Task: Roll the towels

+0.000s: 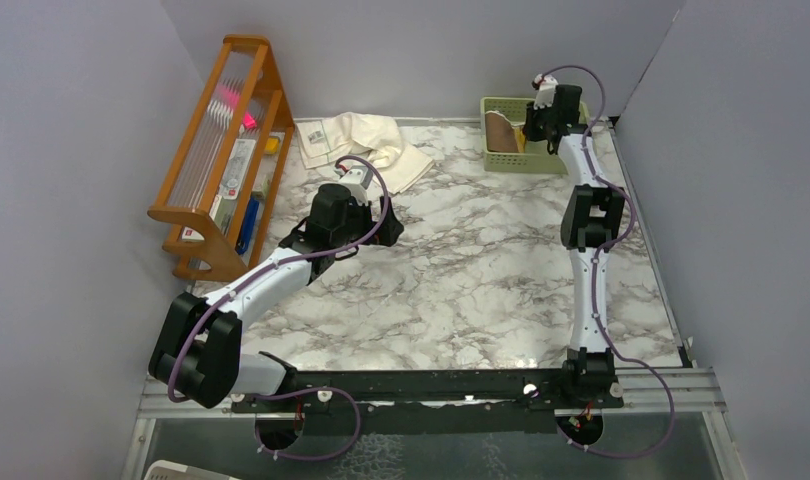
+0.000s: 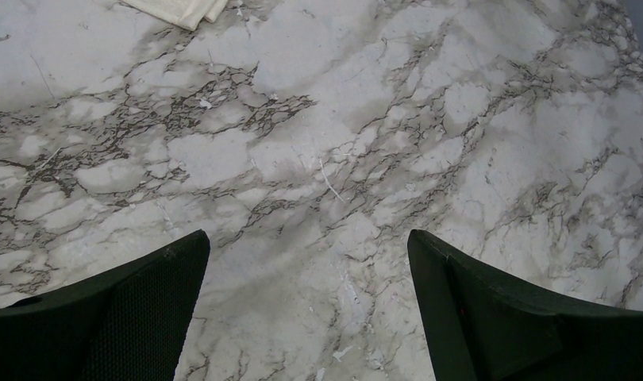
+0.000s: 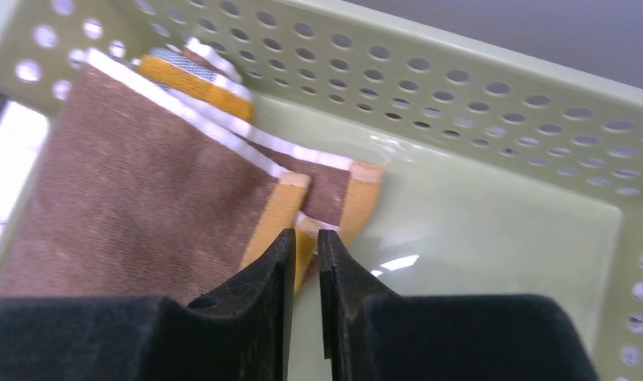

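Brown towels (image 3: pixel 144 182) with white and orange borders lie folded in a green basket (image 1: pixel 516 165) at the back right. My right gripper is over them in the basket, its fingertips close together at an orange border; whether they touch or grip it is unclear. My left gripper stands open over bare marble, empty. A cream cloth (image 1: pixel 366 140) lies in folds at the back left of the table, with an edge showing at the top of the left wrist view.
A wooden rack (image 1: pixel 206 230) with several items stands along the left side. The middle and front of the marble table (image 1: pixel 461 280) are clear. Walls border the back and both sides.
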